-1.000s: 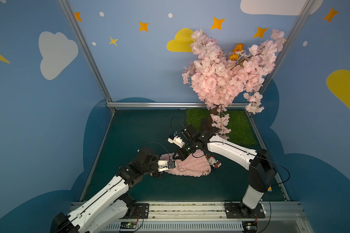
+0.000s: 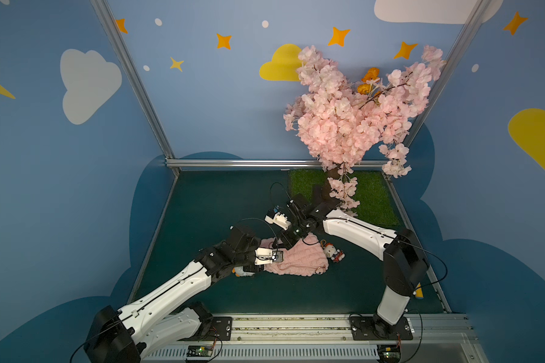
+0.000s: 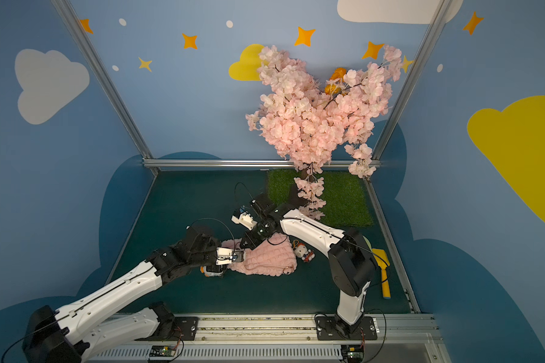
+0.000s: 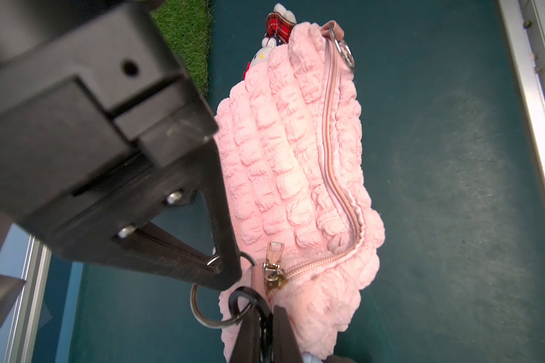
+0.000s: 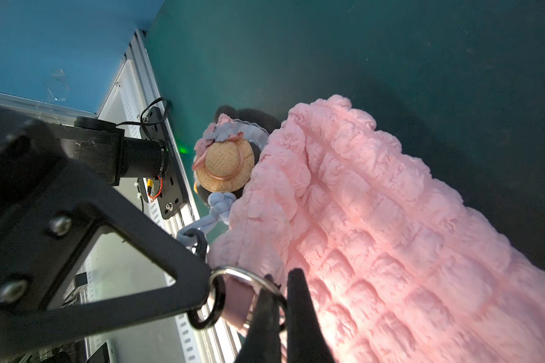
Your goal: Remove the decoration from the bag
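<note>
The pink puffy bag (image 4: pixel 284 151) lies on the dark green floor, its zipper (image 4: pixel 330 151) facing up. At its left end hangs a silver ring (image 5: pixel 242 273) on a pink tab. My right gripper is shut on this ring. My left gripper is shut on a black ring (image 4: pixel 248 294), which meets the silver ring; whether they are linked I cannot tell. A light-blue cord (image 5: pixel 220 207) runs from near the black ring towards a straw-hatted doll (image 5: pixel 227 163) beside the bag. The two grippers stand close together, partly hiding the join.
A second doll in red plaid (image 2: pixel 333 252) lies at the bag's right end. The blossom tree (image 2: pixel 345 121) stands on grass (image 2: pixel 375 205) at the back. A yellow-handled tool (image 3: pixel 382 272) lies far right. Floor at the back left is clear.
My left gripper has moved right and slightly away from the front rail, closer to my right gripper. The right arm has shifted only slightly, and the bag has stayed nearly in place.
</note>
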